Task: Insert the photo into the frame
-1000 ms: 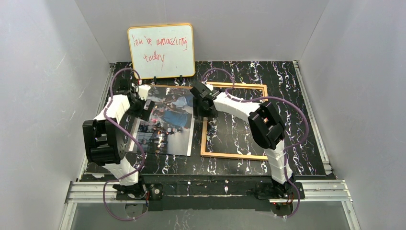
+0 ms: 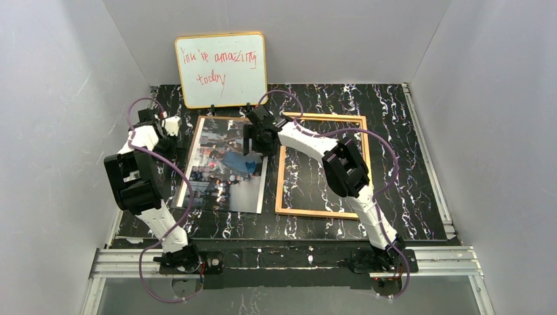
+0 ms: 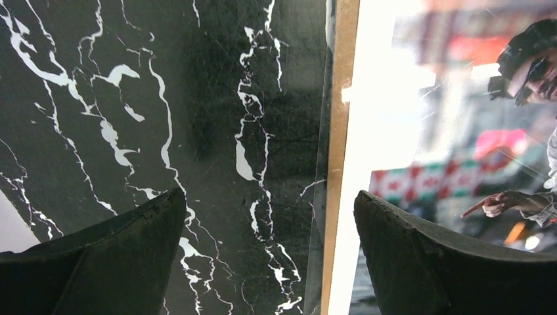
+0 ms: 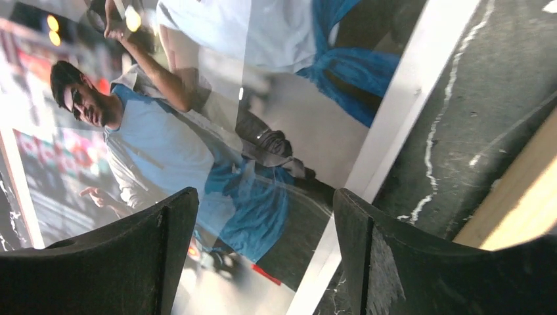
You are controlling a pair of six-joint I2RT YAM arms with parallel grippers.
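Note:
The photo (image 2: 220, 174), a street scene with white side margins, lies flat on the left of the dark table. To its right, the empty wooden frame (image 2: 280, 180) rests with bare marble inside it. My left gripper is open over the photo's left edge; a wooden strip (image 3: 339, 98) runs along that edge between its fingers. Over the photo's right part, my right gripper stands open, its right fingertip (image 4: 351, 207) over the white margin (image 4: 387, 131) in that view. Neither gripper holds anything.
Behind the photo leans a whiteboard (image 2: 222, 71) with red writing. The frame's wooden side (image 4: 519, 193) is close to the right gripper, with a narrow marble gap before it. Bare table (image 2: 407, 197) stretches right of the frame.
My left gripper has moved left from over the photo to its edge. My right gripper has shifted left from the frame's side to over the photo. Photo and frame have stayed put.

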